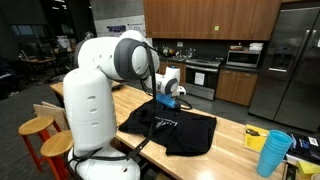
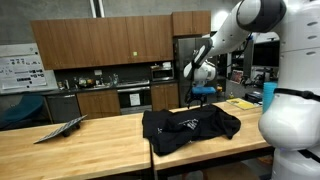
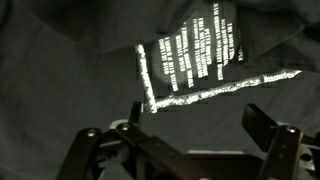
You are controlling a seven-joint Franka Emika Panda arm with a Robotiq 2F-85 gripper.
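A black cloth [image 1: 187, 134] with white print lies spread and rumpled over the wooden table. In exterior view 2 the cloth [image 2: 180, 127] is near the table's right side, with folds on top. My gripper [image 1: 174, 104] hangs over its far part. The wrist view has the open gripper above the dark fabric, fingers wide apart and nothing between them. Ahead of the fingers, rows of white print [image 3: 205, 45] and a white border line show, partly covered by a fold. The exact height of the fingertips above the cloth cannot be told.
A blue cup stack [image 1: 273, 153] stands at the table's right end, near a yellow item [image 1: 256, 138]. Stools [image 1: 52, 150] stand at the left. Bare tabletop [image 2: 75, 145] stretches left of the cloth. Kitchen counters and a fridge are behind.
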